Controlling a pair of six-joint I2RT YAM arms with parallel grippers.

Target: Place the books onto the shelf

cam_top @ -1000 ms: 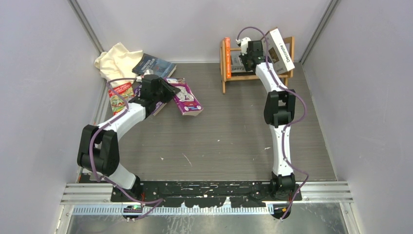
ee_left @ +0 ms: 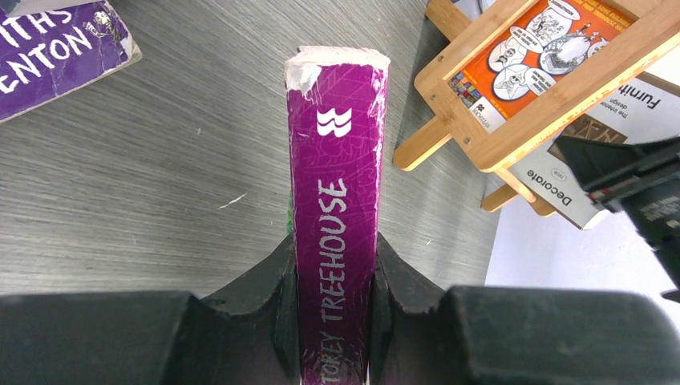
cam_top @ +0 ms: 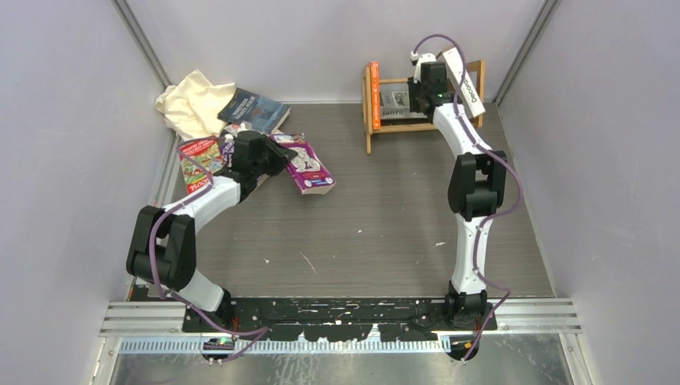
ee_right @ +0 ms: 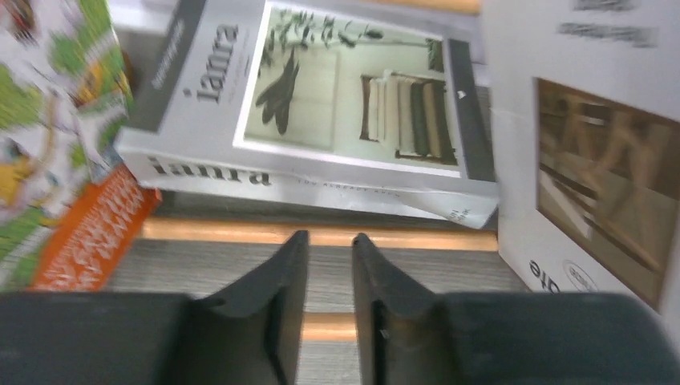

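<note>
A purple book, "Storey Treehouse" on its spine, is gripped by my left gripper, whose fingers press on both sides. From above, this book hangs near the left pile. My right gripper is partly open inside the wooden rack, with only empty space between its fingertips. Ahead of it in the right wrist view lies the grey "ianra" book. At the rack's left stands an orange book; at its right leans the white "Decorate" book, close beside the right gripper.
On the left are a dark blue book, a red-and-green book and a cream cloth bag. The middle of the floor is clear. Walls close in on both sides.
My right arm has shifted to the right and slightly back, and the "Decorate" book now stands steeper, showing less of its cover. The left arm has moved only slightly, still holding the purple book.
</note>
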